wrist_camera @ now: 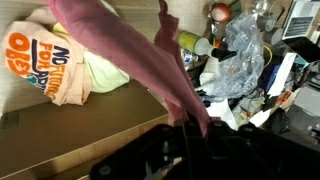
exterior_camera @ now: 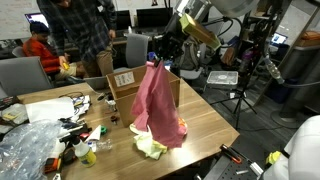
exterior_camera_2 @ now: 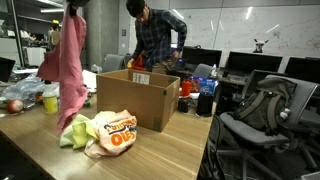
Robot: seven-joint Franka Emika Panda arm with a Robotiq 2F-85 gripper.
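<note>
A long pink cloth [exterior_camera: 158,105] hangs from my gripper [exterior_camera: 154,62], which is shut on its upper end, high over the table in front of the cardboard box [exterior_camera: 126,89]. In the wrist view the pink cloth [wrist_camera: 120,42] stretches away from the dark fingers and covers part of the scene. Below it, a pale yellow cloth [exterior_camera_2: 77,133] and a peach cloth with orange print [exterior_camera_2: 114,133] lie crumpled on the table. The cardboard box [exterior_camera_2: 152,101] stands behind these cloths; its inside is mostly hidden in the second exterior view.
Clear plastic wrapping [exterior_camera: 28,148], a yellow-labelled bottle [exterior_camera: 85,154] and several small items crowd the table's left side. Bare tabletop [exterior_camera: 205,127] lies to the right. A person [exterior_camera_2: 158,38] stands behind the box.
</note>
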